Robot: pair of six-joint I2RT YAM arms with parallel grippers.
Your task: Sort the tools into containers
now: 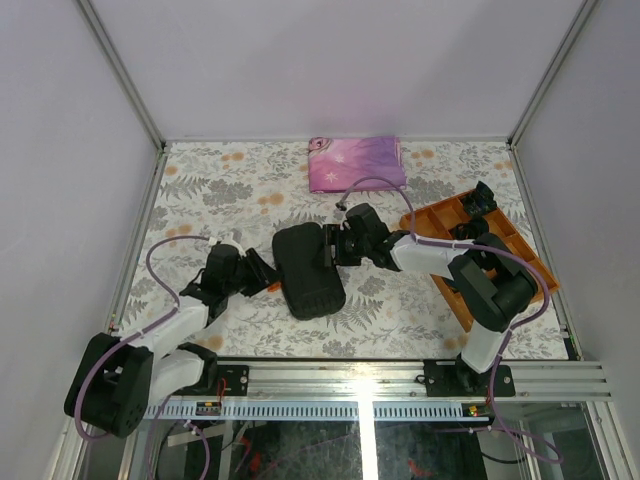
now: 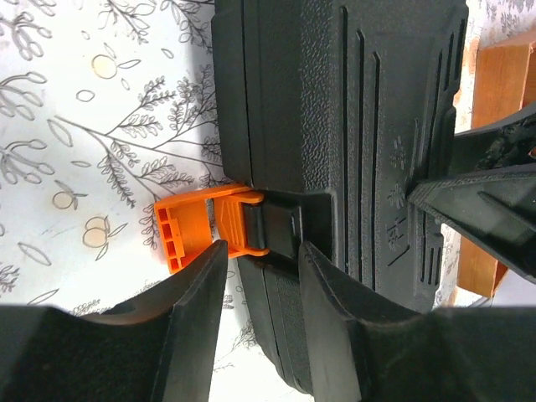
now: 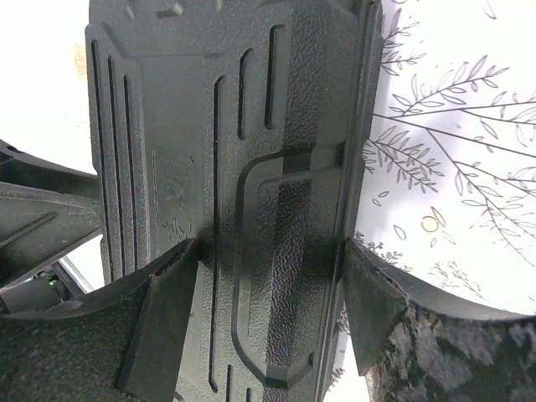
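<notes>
A closed black tool case (image 1: 310, 285) stands on the patterned cloth in the middle of the table, between my two arms. On its left side, an orange latch (image 2: 186, 228) sticks out from a recess. My left gripper is at that latch, its fingers (image 2: 209, 280) part open, with nothing clearly gripped between them. From the right, my right gripper is shut on the case; the ribbed side (image 3: 280, 285) lies between its fingers. What is inside the case is hidden.
An orange compartment tray (image 1: 437, 217) stands at the right under my right arm, with black items (image 1: 480, 199) in it. A folded pink-purple cloth (image 1: 355, 163) lies at the back. Bare tablecloth shows at the back left.
</notes>
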